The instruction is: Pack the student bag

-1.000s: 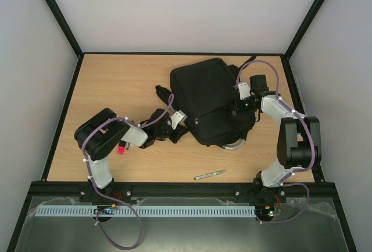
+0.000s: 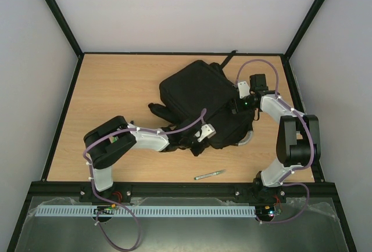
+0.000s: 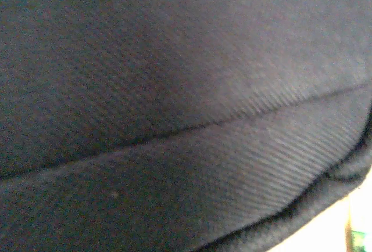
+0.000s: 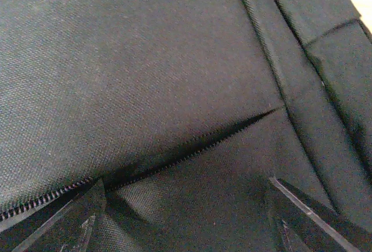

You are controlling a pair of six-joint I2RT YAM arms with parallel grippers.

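Note:
The black bag (image 2: 192,92) lies on the wooden table, its top panel (image 4: 116,49) crossing a zipper (image 4: 174,165) in the right wrist view. My left gripper (image 2: 195,141) is shut on the bag at its lower left corner; black fabric (image 3: 174,60) fills the left wrist view and hides the fingertips. My right gripper (image 2: 241,104) stands open over the bag's right side, with fabric below and between its fingers.
A pen (image 2: 209,175) lies on the bare table (image 2: 110,83) near the front edge. Small items behind the left arm are mostly hidden. The table's left and back left are otherwise clear.
My left gripper has moved right, pulling the bag's lower corner along; the bag has turned and shifted. The right arm has stayed about where it was.

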